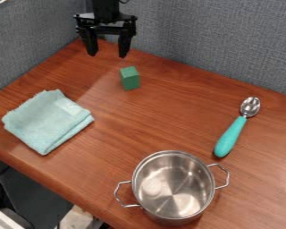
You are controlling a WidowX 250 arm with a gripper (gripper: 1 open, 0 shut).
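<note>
My black gripper (107,45) hangs at the top of the view over the back of the wooden table, its two fingers apart with nothing between them. A green block (129,78) stands on the table a little below and right of it. A folded pale blue cloth (46,121) lies at the left. A steel pot (173,186) with two handles sits at the front. A spoon with a turquoise handle (229,136) lies at the right.
Grey padded walls (229,45) border the table at the back and left. The middle of the table (146,116) is clear. The table's front-left edge drops to a dark floor.
</note>
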